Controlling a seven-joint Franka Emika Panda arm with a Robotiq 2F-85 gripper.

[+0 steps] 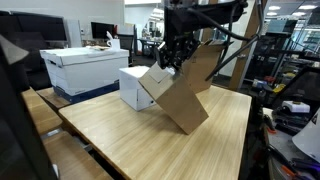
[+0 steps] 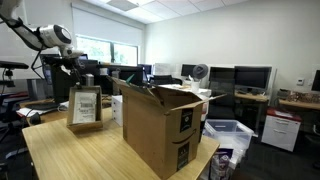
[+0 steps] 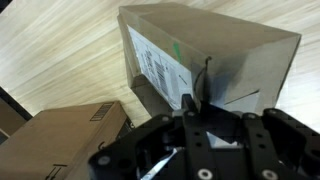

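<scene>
A brown cardboard box (image 1: 184, 104) leans at an angle over the table in exterior view 1. At its upper edge, my gripper (image 1: 172, 69) is shut on the cardboard. Exterior view 2 has the same box (image 2: 86, 110) at the far left, a pale printed panel on its facing side. Seen from the wrist, my gripper meets the edge of the box (image 3: 215, 35), with a white label beside it. The fingertips are dark and hard to make out there. Whether the lower corner touches the table cannot be told.
A large open cardboard box (image 2: 165, 130) stands on the wooden table (image 1: 130, 140). Behind the held box is a small white box (image 1: 133, 88), with a white storage box (image 1: 85, 70) farther left. The front-middle tabletop is clear.
</scene>
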